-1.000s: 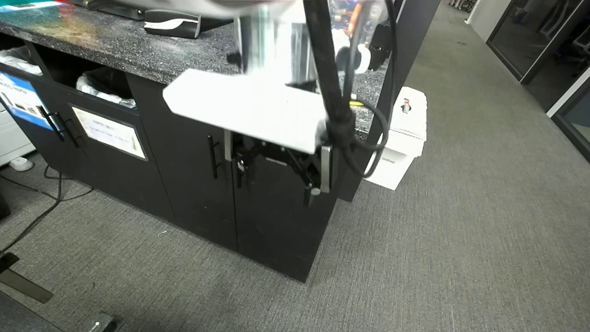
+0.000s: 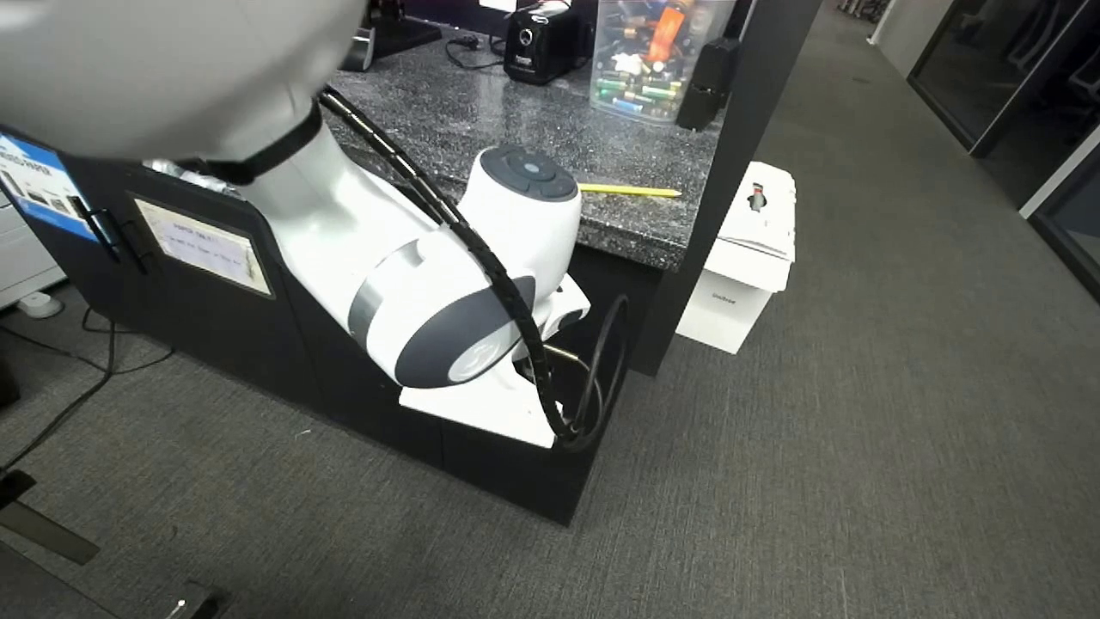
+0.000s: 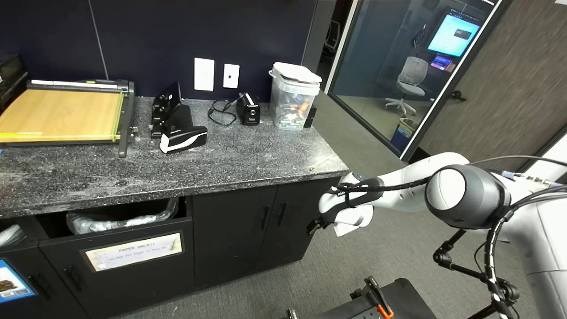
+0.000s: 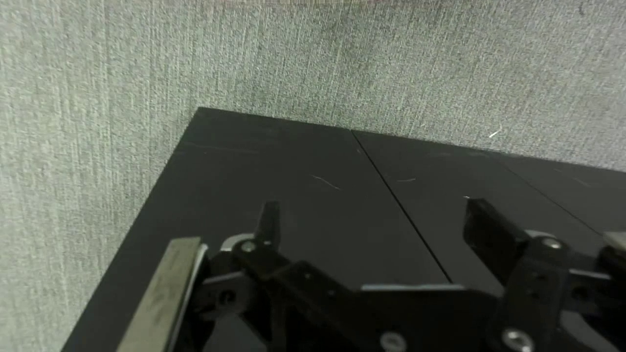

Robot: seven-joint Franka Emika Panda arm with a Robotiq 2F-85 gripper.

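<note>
In the wrist view my gripper stands open, its two dark fingers wide apart with nothing between them. It faces down along the black cabinet front (image 4: 317, 170), and the grey carpet shows past the cabinet's bottom edge. In exterior view 2 the gripper (image 3: 314, 226) is small and dark, just in front of the cabinet's right-hand end, below the counter edge. The arm's wrist hides it in exterior view 1. Two door handles (image 3: 266, 217) are visible to its left. A yellow pencil-like stick (image 2: 631, 191) lies on the counter near its right end.
On the speckled counter (image 3: 239, 159) stand a clear tub of batteries (image 3: 292, 101), a black sharpener-like device (image 3: 248, 110), a stapler (image 3: 183, 140) and a paper cutter (image 3: 64, 111). A white box (image 2: 737, 258) sits on the floor beyond the end panel. Carpet before the cabinet is largely clear.
The arm has swung and tilted a good deal. The gripper, open in front of the cabinet doors a second ago, is now hidden behind the wrist in exterior view 1.
</note>
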